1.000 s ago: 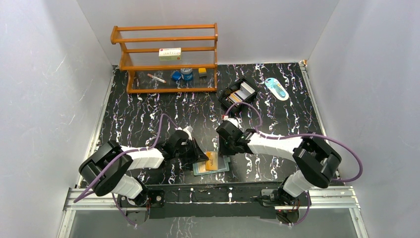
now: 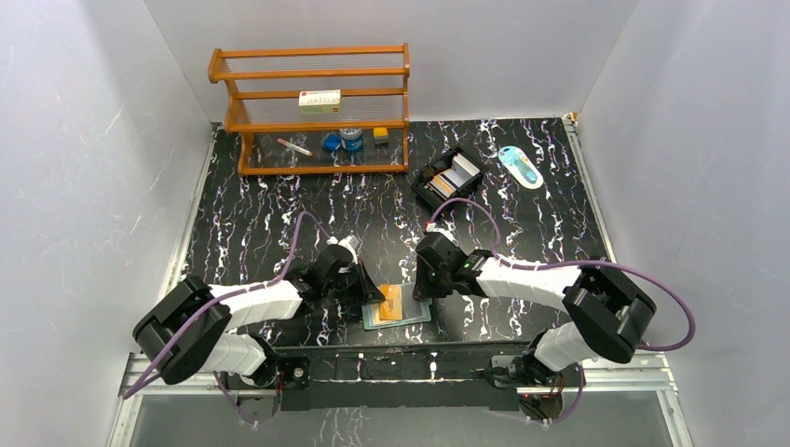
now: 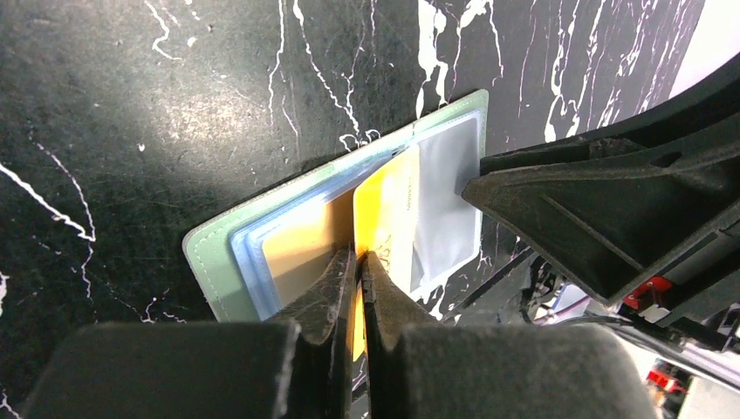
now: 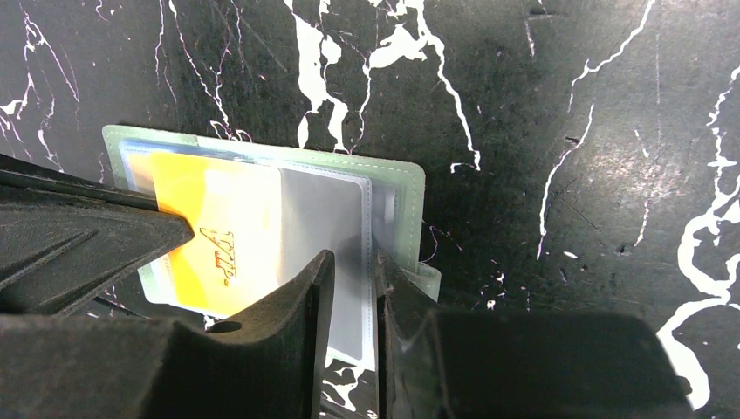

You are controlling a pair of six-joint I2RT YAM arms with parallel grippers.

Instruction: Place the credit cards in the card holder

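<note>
The open card holder (image 3: 218, 253), pale green with clear pockets, lies flat at the table's front middle. An orange card (image 3: 390, 205) stands tilted in its middle, its edge running between the fingertips of my left gripper, which is shut on it. Over the right half of the holder, my right gripper is partly open. A clear pocket's edge (image 4: 367, 218) passes between its fingers, with a gap left around it. In the right wrist view the left fingers (image 4: 131, 236) cover the orange card's left side.
Behind the arms, a black box (image 2: 450, 177) holds several items. A blue packaged item (image 2: 521, 168) lies to its right, and a wooden rack (image 2: 321, 170) stands at the back left. Bare table separates these from the grippers.
My right gripper has shifted to the right and a little toward the front edge. The left gripper and the orange card have moved slightly left.
</note>
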